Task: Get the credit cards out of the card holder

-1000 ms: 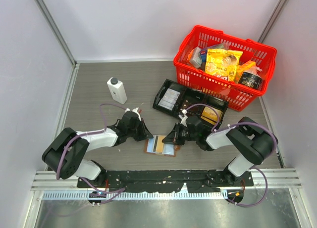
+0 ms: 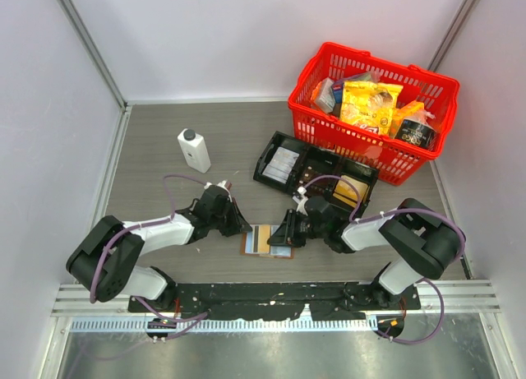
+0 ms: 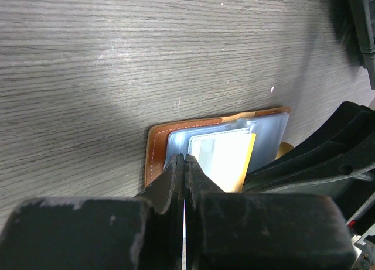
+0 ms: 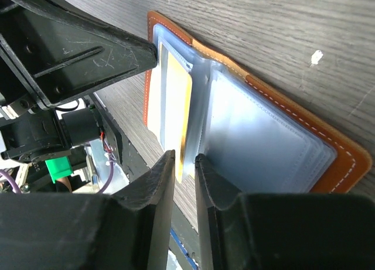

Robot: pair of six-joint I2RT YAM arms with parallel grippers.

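The brown card holder (image 2: 267, 252) lies open on the table between my grippers, with blue sleeves (image 4: 263, 141) and a pale card with a yellow edge (image 3: 220, 156) inside. My left gripper is shut at the holder's left end, no card visible between its fingers. My right gripper is over the holder, its fingertips slightly apart at the yellow-edged card (image 4: 174, 106); whether they grip it I cannot tell.
A black compartment box (image 2: 271, 169) lies behind the right arm, with a red basket (image 2: 444, 108) of packets beyond it. A white bottle (image 2: 194, 150) stands at the back left. The left table area is mostly clear.
Both grippers have shifted very slightly, the left one a little leftward in the top view. The card holder looks almost unmoved.
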